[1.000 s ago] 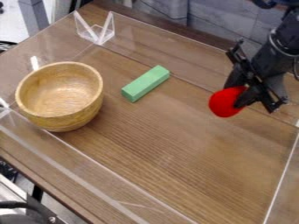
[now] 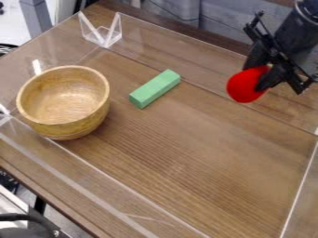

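My gripper [image 2: 263, 60] is at the upper right, holding a red object [image 2: 248, 85] up above the wooden table [image 2: 187, 177]; its fingertips are partly behind the red object. A green block [image 2: 154, 88] lies left of it, and a tan wooden bowl [image 2: 62, 102] stands at the left.
A small clear plastic holder [image 2: 102, 28] is at the upper left. The middle and lower part of the table are clear. The table's edge runs along the lower left.
My gripper has moved up and back toward the top right, and the red object has shifted the same way.
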